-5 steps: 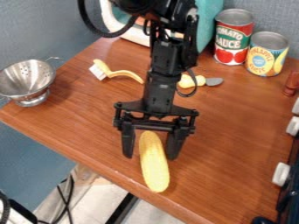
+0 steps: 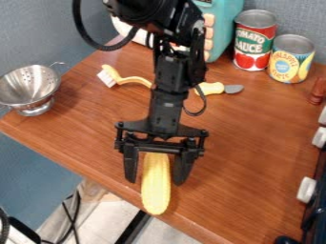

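Note:
The black gripper (image 2: pixel 156 168) hangs over the front middle of the wooden table, its two fingers spread open on either side of a long yellow object (image 2: pixel 156 192), which looks like a corn cob or squash. The object lies lengthwise toward the table's front edge, its far end partly under the gripper body. Whether the fingers touch it cannot be told.
A steel colander (image 2: pixel 29 92) sits at the left corner. Yellow-handled utensils (image 2: pixel 132 80) lie behind the arm. A tomato sauce can (image 2: pixel 254 40) and a second can (image 2: pixel 291 59) stand at the back right. A dark appliance (image 2: pixel 314 200) lines the right edge.
Over the last second the gripper moved slightly left, staying over the yellow object, which now sits a little further left too.

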